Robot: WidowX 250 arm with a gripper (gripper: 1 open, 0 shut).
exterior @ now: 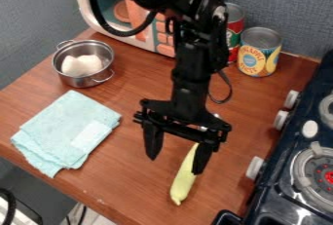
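My gripper (178,143) is open, its two black fingers spread wide and pointing down over the wooden table, just left of and above a pale yellow elongated item (185,176), corn-like in shape, that lies on the table. The arm partly hides what stands behind it. Nothing shows between the fingers.
A metal pot (61,58) with a white round item and a folded light-blue cloth (65,131) are on the left. Cans (259,54) stand at the back right, beside a microwave-like box (117,13). A black stove (303,170) borders the right. The near table middle is fairly clear.
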